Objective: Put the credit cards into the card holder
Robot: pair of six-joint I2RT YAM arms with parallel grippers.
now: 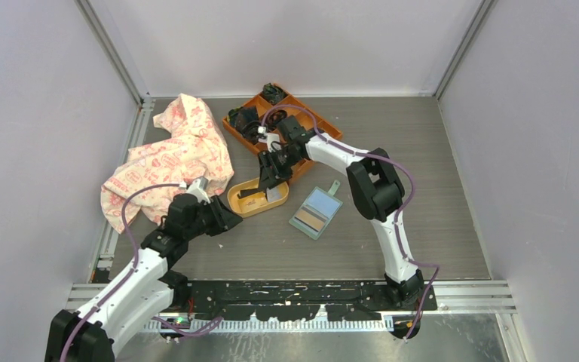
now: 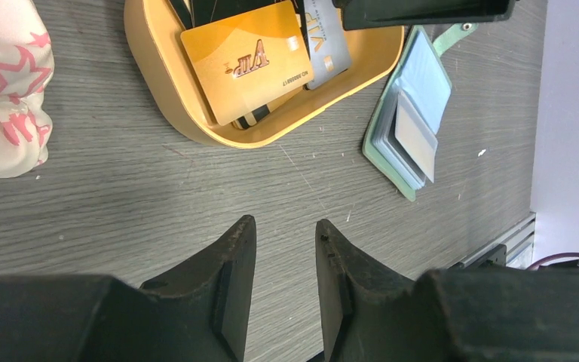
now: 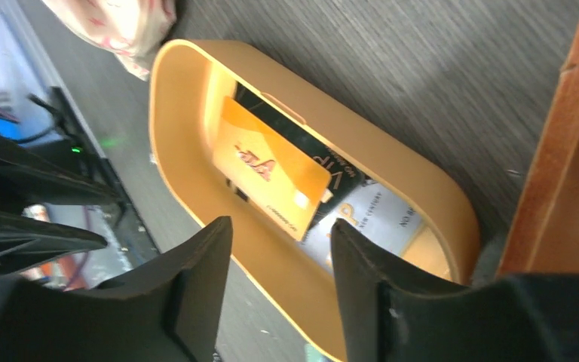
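A yellow oval tray point(image 3: 173, 98) holds several cards. A gold card point(image 3: 260, 170) lies on top of a black card point(image 3: 343, 177), with a silver-white card point(image 3: 369, 219) beside them. In the top view the card holder point(image 1: 316, 213), pale green with blue sleeves and a tan card, lies open to the right of the tray. My right gripper hangs over the tray, its fingers apart and nothing between them. In front of the tray, my left gripper stands open above bare table, with nothing in its fingers.
A patterned cloth point(image 1: 185, 162) lies crumpled at the left. Behind the tray, an orange compartment box point(image 1: 328, 130) holds dark items, partly covered by my right arm. The table right of the card holder is clear.
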